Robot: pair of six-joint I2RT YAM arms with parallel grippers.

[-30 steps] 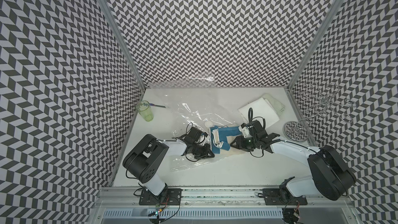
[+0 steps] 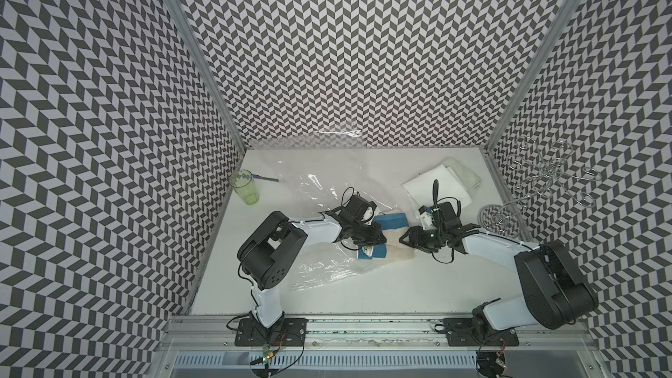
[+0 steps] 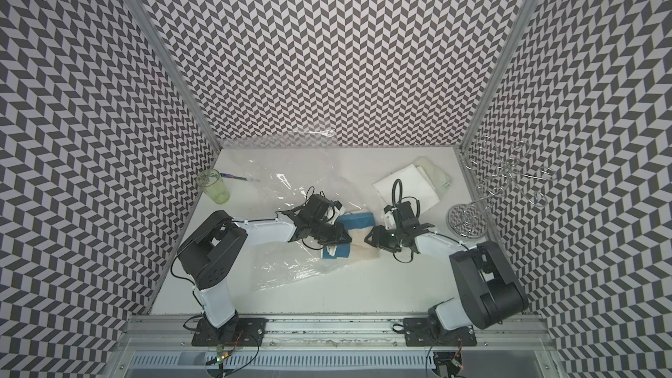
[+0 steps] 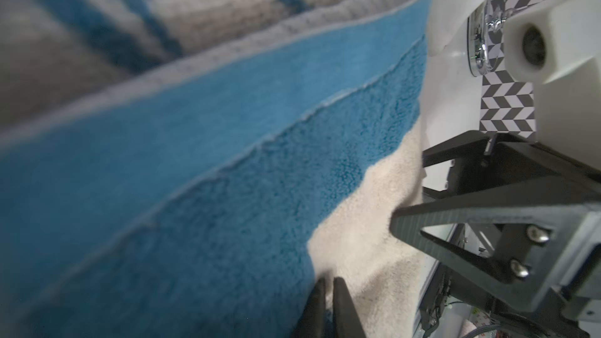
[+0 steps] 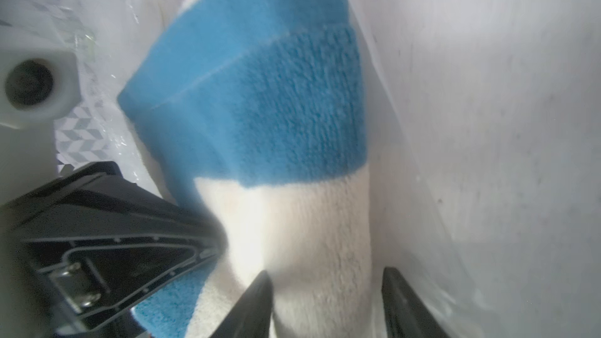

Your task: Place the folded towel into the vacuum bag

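Note:
The folded towel (image 2: 392, 222), blue and cream, lies between my two grippers near the table's middle. The clear vacuum bag (image 2: 318, 274) spreads flat to its left; its film edge also runs beside the towel in the right wrist view. My left gripper is shut over the towel's blue part, its tips close together; whether cloth is pinched there cannot be told. At the towel's right end, my right gripper has its fingers spread, one on each side of the cream fold. The bag's mouth is hard to make out in its clear film.
White folded cloths (image 2: 441, 186) lie at the back right, near a metal rack (image 2: 498, 219). On the left are a green cup (image 2: 245, 187) and a pen (image 2: 266, 177). The front right of the table is bare.
Over the last second my left gripper has come rightward onto the towel from its left side. My right gripper has shifted slightly right along the towel's end. The towel itself looks nearly still.

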